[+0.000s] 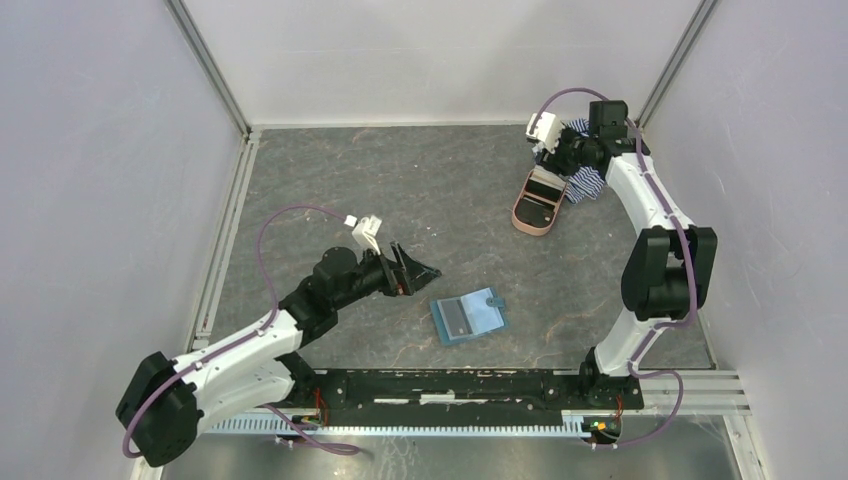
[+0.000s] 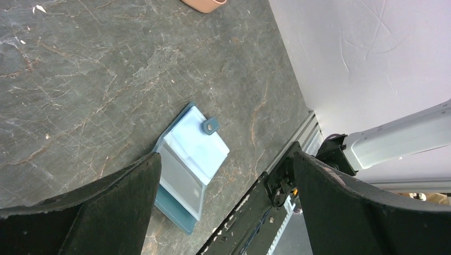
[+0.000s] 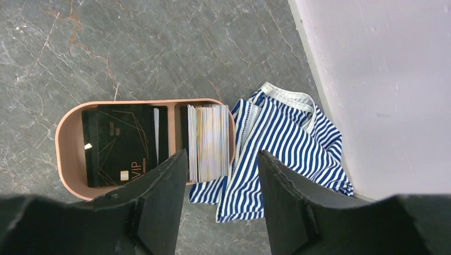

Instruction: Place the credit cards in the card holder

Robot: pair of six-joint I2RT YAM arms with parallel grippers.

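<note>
A blue card holder (image 1: 441,333) lies open on the table, its clear sleeves showing in the top view and its snap tab (image 2: 210,126) in the left wrist view. At the back right stands a pink box (image 3: 68,159). It holds black VIP cards (image 3: 119,143) in one compartment and a stack of light-edged cards (image 3: 213,143) in the other. My right gripper hangs above the stack's end of the box, open and empty, fingers to either side of the stack's right edge in view. Left of the holder, my left gripper (image 1: 428,281) is open with nothing between its fingers.
A blue-and-white striped cloth (image 3: 287,149) lies against the box's end, close to the right-hand wall (image 3: 393,95). The grey table (image 1: 380,180) is bare at the back left and centre.
</note>
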